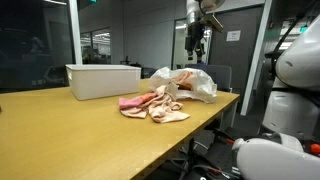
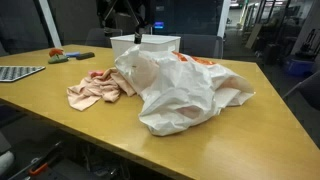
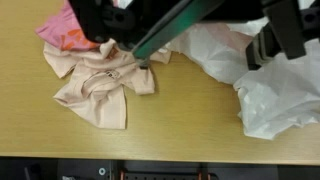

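A peach cloth (image 1: 168, 106) lies crumpled on the wooden table beside a white plastic bag (image 1: 203, 86). In exterior view 2 the bag (image 2: 180, 95) spreads wide and wrinkled, with orange showing at its top, and the cloth (image 2: 95, 88) lies to its left. My gripper (image 1: 194, 52) is above them, pointing down and touching neither. In the wrist view the gripper is open, its fingers wide apart with nothing held; the cloth (image 3: 95, 88) is lower left and the bag (image 3: 275, 95) on the right. Pinker fabric (image 3: 65, 30) shows at upper left.
A white box (image 1: 103, 81) stands at the back of the table. Exterior view 2 shows a metal rack (image 2: 18, 73) and small colourful items (image 2: 58, 55) at far left. Bare tabletop (image 2: 255, 130) lies right of the bag. Black chairs stand behind.
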